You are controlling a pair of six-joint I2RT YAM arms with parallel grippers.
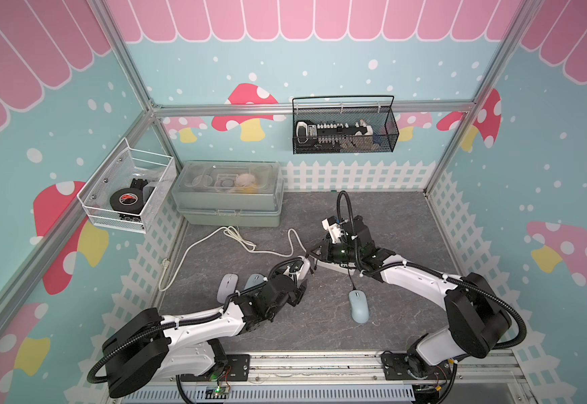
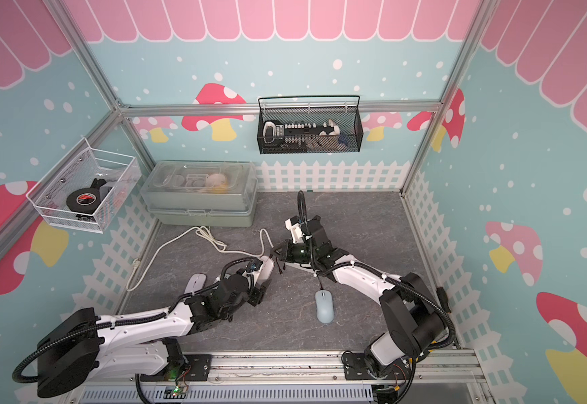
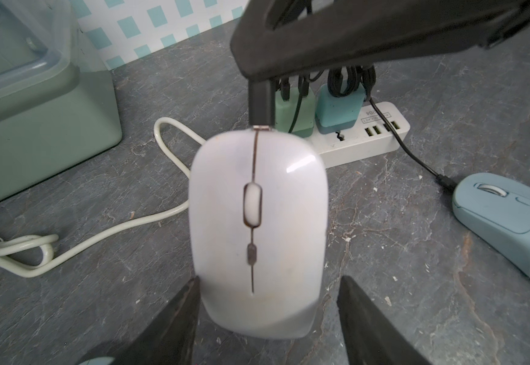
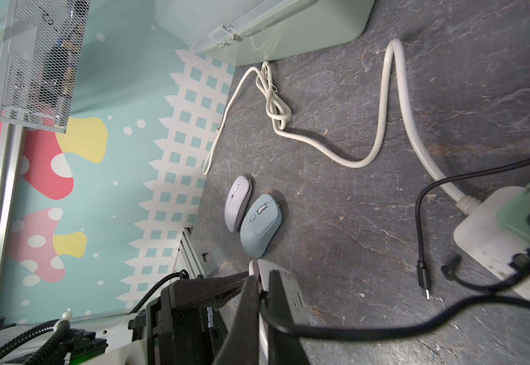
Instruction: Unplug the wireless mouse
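Observation:
A white mouse (image 3: 256, 243) is raised in front of my left gripper, whose fingers stand apart low on either side of it. My right gripper is shut at the mouse's front end, where a black cable plug (image 3: 261, 103) meets it. In the top views my left gripper (image 1: 300, 282) and right gripper (image 1: 317, 252) are close together at the table's middle. A white power strip (image 3: 359, 143) with green and blue adapters lies behind, its black cables running out.
A blue mouse (image 1: 358, 306) with a cable lies front right; a lilac mouse (image 4: 237, 203) and another blue mouse (image 4: 260, 225) lie left. A white cord (image 4: 417, 140) loops across the table. A green storage box (image 1: 226, 208) stands at the back left.

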